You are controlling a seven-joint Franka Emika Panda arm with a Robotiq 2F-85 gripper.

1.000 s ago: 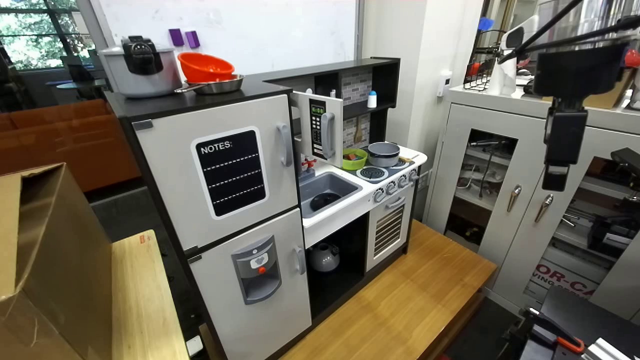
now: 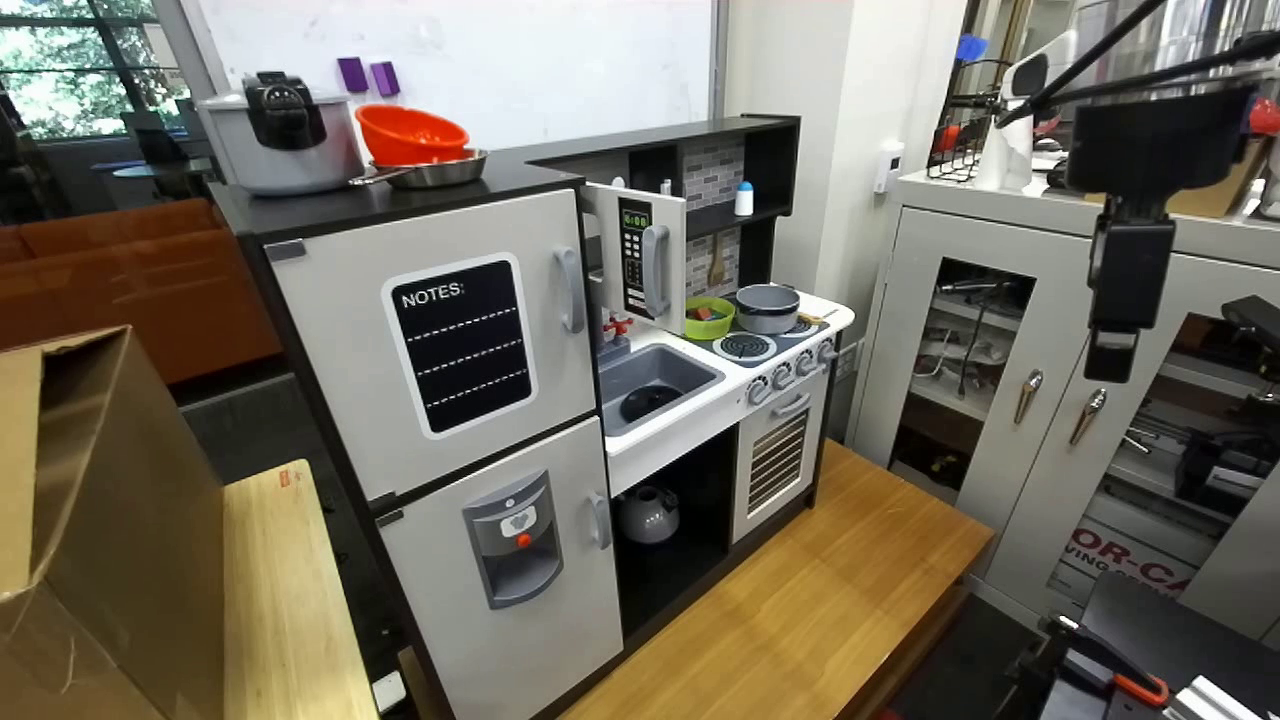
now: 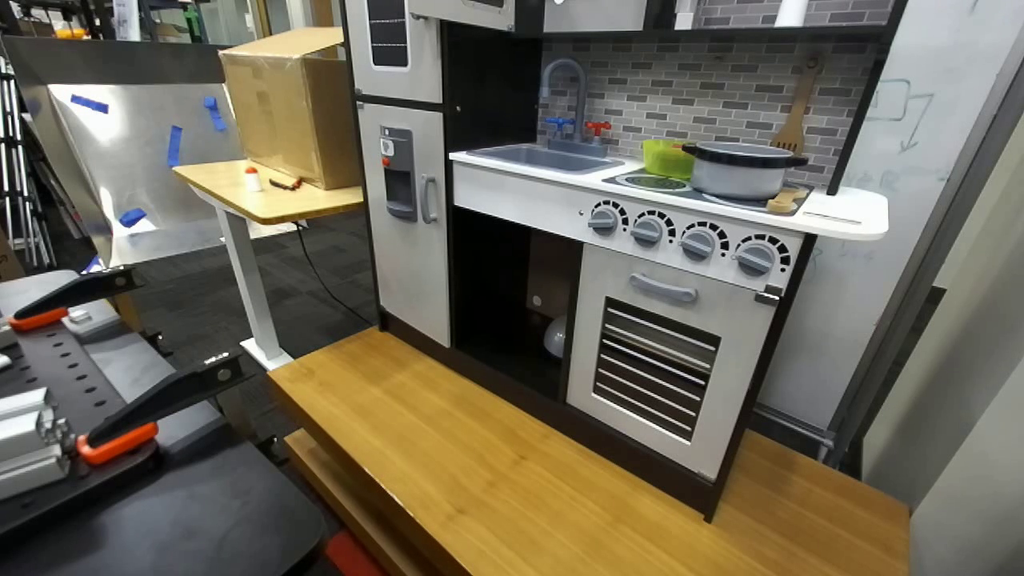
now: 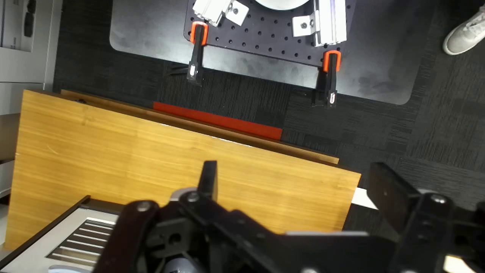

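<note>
High at the right of exterior view 1 hangs my gripper [image 2: 1111, 360], seen side-on and clear of the toy kitchen. Its fingers [image 4: 208, 179] stand wide apart in the wrist view, with nothing held between them. On the kitchen, the microwave door [image 2: 655, 257] is swung open. A grey pot [image 2: 768, 316] rests on the stove beside a green bowl [image 2: 708, 322] with coloured pieces inside. Something dark lies in the sink [image 2: 686, 376]. The grey kettle [image 2: 649, 516] sits in the open lower compartment. Both fridge doors and the oven door [image 3: 641, 355] are closed.
An orange bowl [image 2: 411, 132], a pan [image 2: 440, 172] and a large pot [image 2: 292, 154] stand on top of the fridge. The wooden platform [image 3: 461, 432] before the kitchen is bare. Beside the fridge, a cardboard box [image 3: 288, 115] occupies a side table. Clamps [image 4: 331, 77] project from the black table.
</note>
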